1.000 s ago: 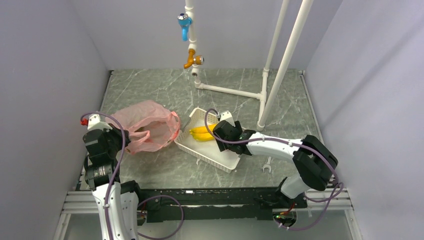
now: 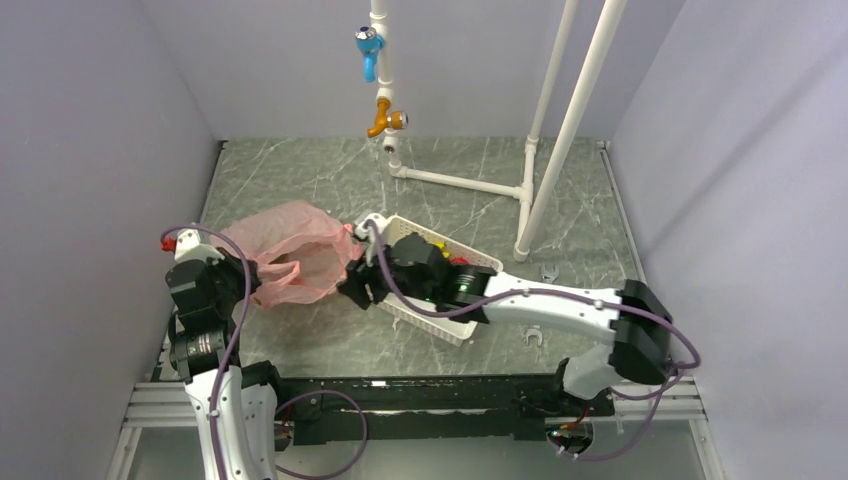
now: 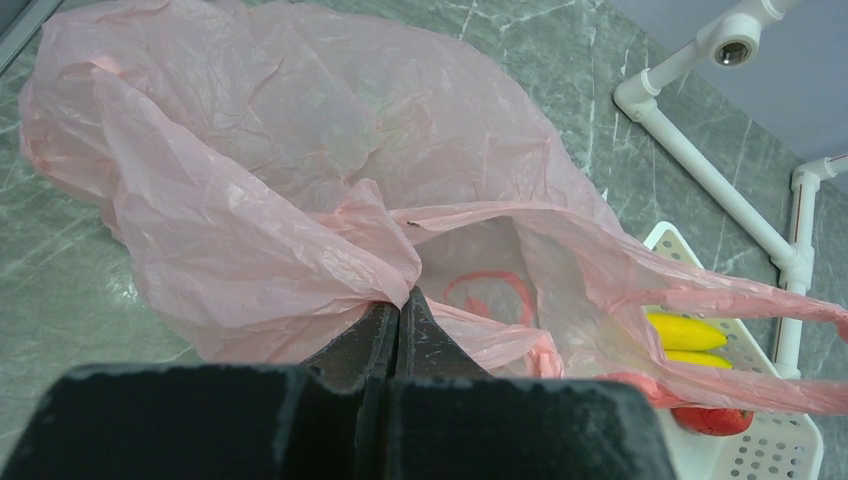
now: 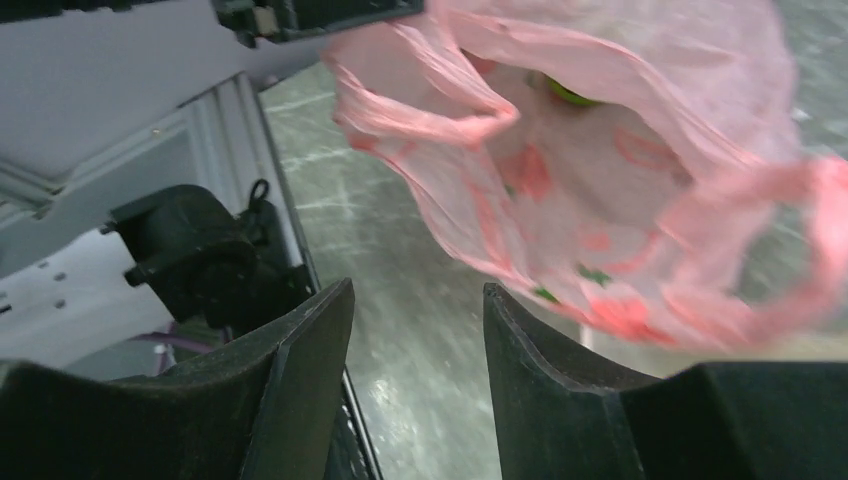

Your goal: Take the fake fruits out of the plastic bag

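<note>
The pink plastic bag [image 3: 270, 130] lies on the left of the counter, its mouth facing right. My left gripper is shut on a gathered fold of its edge. Inside the bag, part of a green round thing [image 4: 572, 93] shows in the right wrist view; folds hide the rest. My right gripper has its fingers apart with nothing visible between them, just outside the bag's mouth. Beside the bag, a white basket [image 2: 430, 325] holds yellow bananas [image 3: 690, 332] and a red fruit [image 3: 712, 421]; my right arm covers much of it from above.
White pipes [image 2: 455, 181] run along the back right, with blue [image 2: 370, 52] and orange [image 2: 385, 120] taps above. Wrenches [image 2: 533, 335] lie right of the basket. Bare counter [image 2: 320, 345] shows in front of the bag.
My right gripper has swung left from over the basket to the bag's mouth. The left arm and the bag have stayed put, and the basket has not shifted.
</note>
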